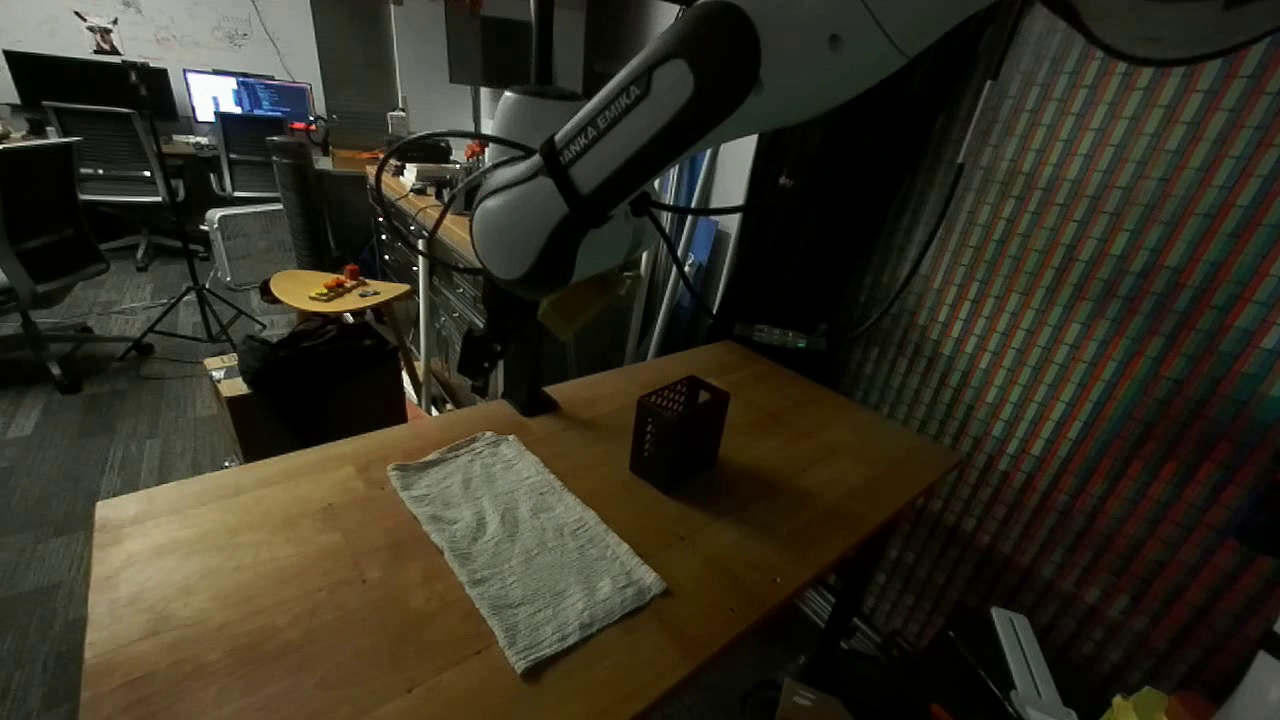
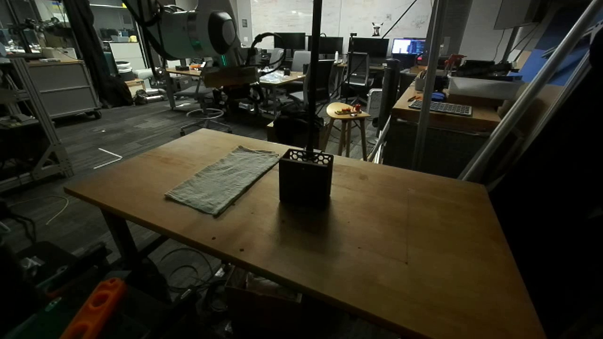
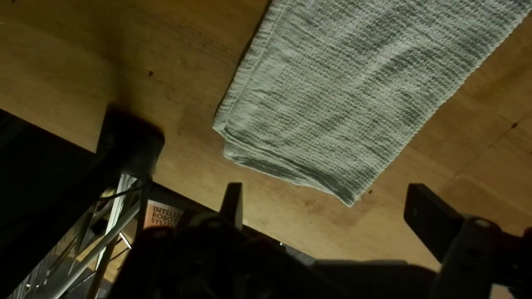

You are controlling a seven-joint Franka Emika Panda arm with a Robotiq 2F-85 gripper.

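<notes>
A pale grey-green cloth [image 1: 524, 540] lies flat on the wooden table, long and roughly rectangular. Its short end shows close up in the wrist view, where the cloth [image 3: 339, 99] has a folded, layered edge. My gripper is open, one finger on each side of the view, nothing between them. That end of the cloth lies just beyond the gap, apart from both fingertips. Seen from outside, the gripper [image 1: 482, 360] hangs above the table's far edge, past the cloth's far end. Its fingers are too dark there to make out.
A black, perforated open-top basket [image 1: 679, 434] stands upright beside the cloth; in the second exterior view the basket [image 2: 305, 180] shows its solid side. A dark post [image 2: 314, 73] rises at the table's far edge. Bare tabletop [image 1: 240, 576] lies left of the cloth.
</notes>
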